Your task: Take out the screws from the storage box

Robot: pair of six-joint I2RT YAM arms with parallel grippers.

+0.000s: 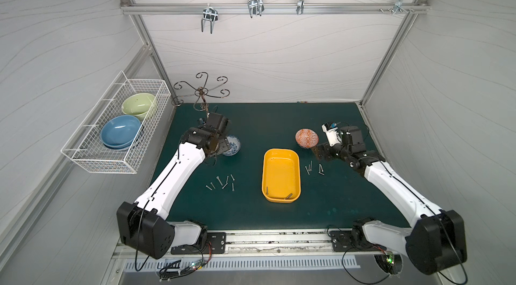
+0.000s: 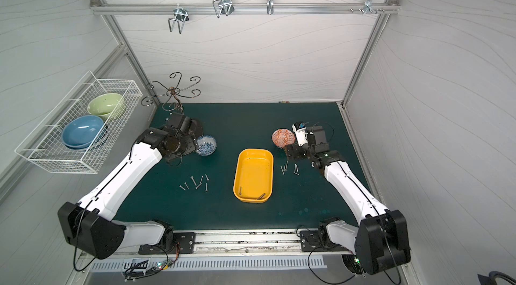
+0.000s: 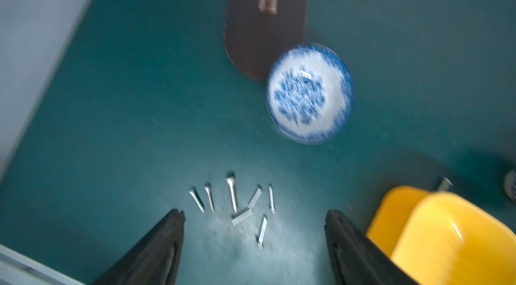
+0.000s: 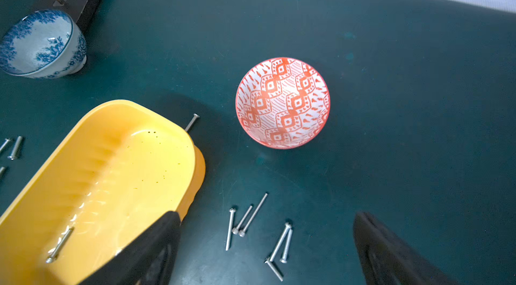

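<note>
The yellow storage box [image 1: 281,199] sits mid-table, with a screw [image 4: 59,244] lying inside it; the top left view shows two in its near end. Left of the box, several loose silver screws [image 3: 232,194] lie on the green table. More screws [image 4: 279,243] lie to its right, and a single screw [image 4: 192,122] rests just beyond its far end. My left gripper is high over the left screws, fingers apart and empty. My right gripper hangs above the right-hand screws, wide open with nothing between its fingers.
A blue-and-white bowl [image 3: 309,91] stands at left beside the dark base [image 3: 266,32] of a metal stand. An orange-patterned bowl [image 4: 282,103] is behind the right screws. A white wire basket [image 1: 99,165] with bowls hangs at far left. The table's front is clear.
</note>
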